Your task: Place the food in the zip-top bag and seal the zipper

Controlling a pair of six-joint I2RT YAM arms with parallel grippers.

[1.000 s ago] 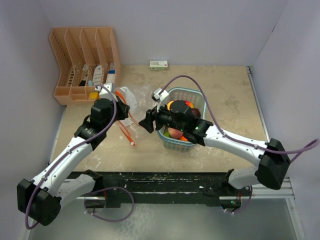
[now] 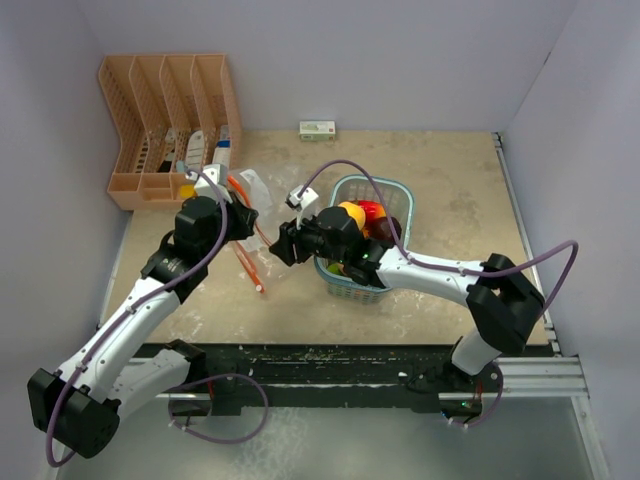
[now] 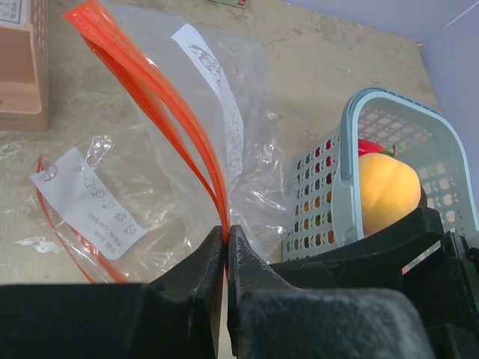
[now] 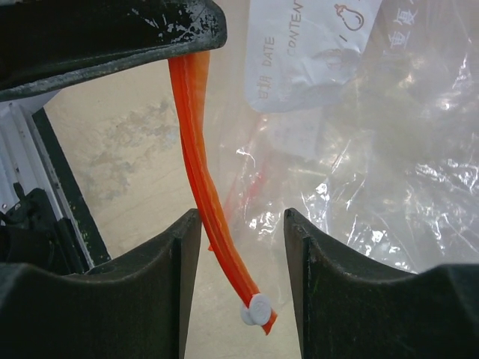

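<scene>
A clear zip top bag with white label panels has an orange zipper strip along its mouth. My left gripper is shut on that strip, which fans into two bands beyond the fingertips. From the left gripper's black finger, the strip runs down in the right wrist view to a whitish slider piece near its end. My right gripper is part open around this end; the strip passes close to its left finger, with a gap to the right one. Food, including a yellow fruit, sits in the basket.
The light blue basket stands just right of the bag, under the right forearm. An orange divided rack is at the back left, and a small box lies at the back wall. Table to the right is free.
My right gripper has moved left and slightly down, away from the basket and towards the end of the zipper strip. The left arm has barely shifted and still holds the strip.
</scene>
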